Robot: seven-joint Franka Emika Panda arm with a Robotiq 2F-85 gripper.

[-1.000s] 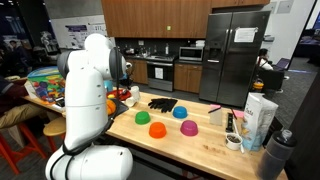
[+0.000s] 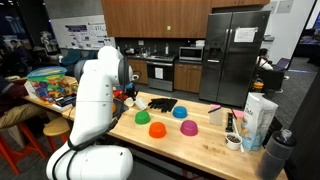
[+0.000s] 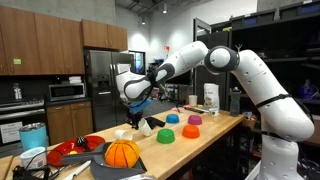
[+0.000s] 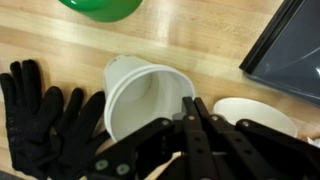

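Note:
In the wrist view a white cup (image 4: 148, 98) has its opening turned toward the camera. My gripper is shut at the right side of its rim; the thin rim is between the fingers. Exterior view 2 has the cup (image 3: 145, 128) leaning to one side near the far part of the table, with the gripper (image 3: 135, 119) close by. From exterior view 1 the cup (image 2: 140, 102) also looks tilted, and the fingertips are too small to read.
A green bowl (image 4: 105, 5) and black gloves (image 4: 55, 125) lie near the cup. On its other side are a second white cup (image 4: 255, 113) and a dark tray (image 4: 290, 50). An orange ball (image 3: 122, 154) rests on that tray. Blue (image 2: 180, 113), pink (image 2: 189, 128) and orange (image 2: 157, 130) bowls stand farther along.
The arm has come lower, carrying the cup with it. The cup stood upright earlier and now leans over, shifted slightly to the right in exterior view 1.

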